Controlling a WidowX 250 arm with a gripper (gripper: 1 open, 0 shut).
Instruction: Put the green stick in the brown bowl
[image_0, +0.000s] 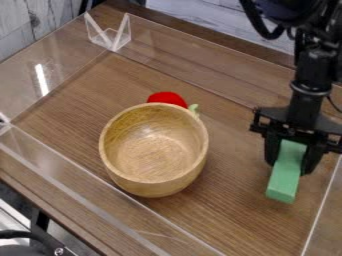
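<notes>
A green stick is gripped at its upper end by my black gripper, on the right side of the table. The gripper is shut on it, and the stick's lower part sticks out toward the front. To the left of the stick stands the round brown bowl, with only bare wood between them. The bowl looks empty. Part of the stick's top is hidden by the fingers.
A red object with a green stem rests just behind the bowl's rim. A clear plastic piece lies at the back left. The front of the wooden table is free.
</notes>
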